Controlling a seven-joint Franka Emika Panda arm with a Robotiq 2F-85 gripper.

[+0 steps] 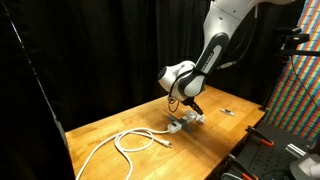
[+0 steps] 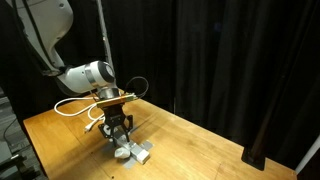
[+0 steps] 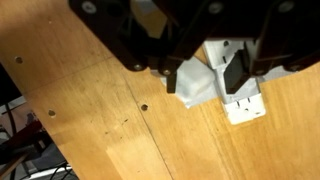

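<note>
A white block-like piece (image 3: 196, 82) shows between the dark fingers of my gripper in the wrist view; the fingers are closed on it. Beside it, partly under the right-hand finger (image 3: 236, 72), lies a white power strip (image 3: 244, 109). From the second exterior view, the gripper (image 2: 119, 138) is low over the table, with the white piece (image 2: 122, 154) and the strip (image 2: 141, 156) by its fingertips. Exactly how these two touch cannot be made out. In the first exterior view the gripper (image 1: 188, 111) hides part of them.
A white cord (image 1: 122, 144) loops over the left of the wooden table (image 1: 100, 130), its plug end (image 1: 163, 142) near the strip. A small flat item (image 1: 227, 112) lies to the right. Bare table stretches widely in the second exterior view.
</note>
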